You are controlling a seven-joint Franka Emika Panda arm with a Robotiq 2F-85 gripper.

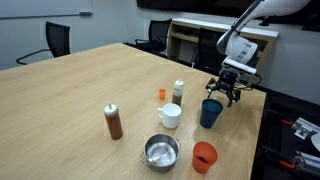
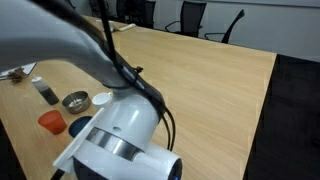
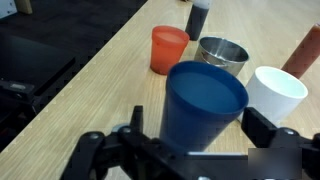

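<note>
A dark blue cup stands upright on the wooden table, with its closed side and rim filling the middle of the wrist view. My gripper is open just behind the cup in exterior view 1. From the wrist, its fingers show at the lower left and right, with the cup beyond and between them. No contact with the cup can be made out. In exterior view 2 the arm hides the gripper and most of the cup.
Near the blue cup are a white mug, a red cup and a steel pot. Bottles and a small orange cup stand farther off. The table's left part is bare.
</note>
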